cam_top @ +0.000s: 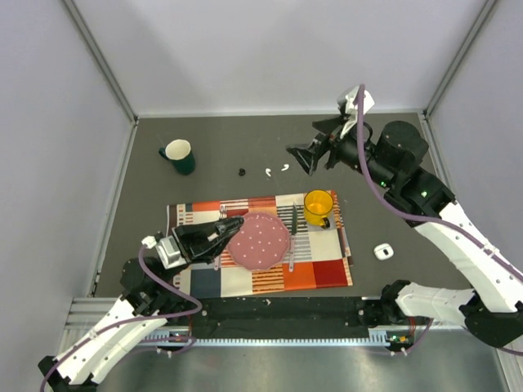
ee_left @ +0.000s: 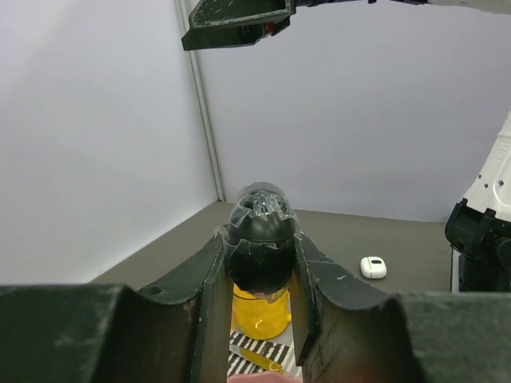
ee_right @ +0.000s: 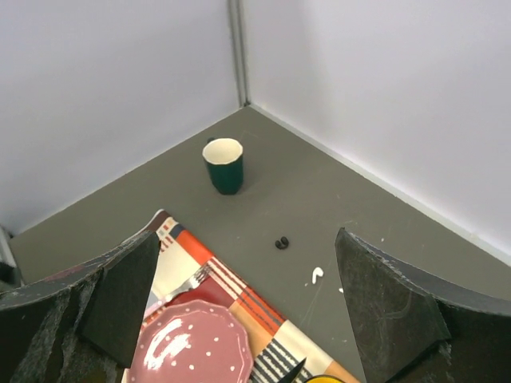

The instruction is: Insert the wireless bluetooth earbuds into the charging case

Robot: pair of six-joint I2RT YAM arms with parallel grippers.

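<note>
Two white earbuds (cam_top: 268, 171) lie on the grey table at the back, near small black pieces (ee_right: 282, 242). A white case (cam_top: 383, 251) sits at the right, beside the mat. My left gripper (cam_top: 234, 227) is over the pink plate, shut on a dark, glossy rounded object (ee_left: 260, 254) that I cannot identify. My right gripper (cam_top: 306, 153) is raised above the back of the table, open and empty, facing the earbuds.
A striped mat (cam_top: 216, 282) holds the pink plate (cam_top: 258, 242), cutlery and a yellow mug (cam_top: 317, 208). A green mug (cam_top: 181, 158) stands back left. Walls enclose the table.
</note>
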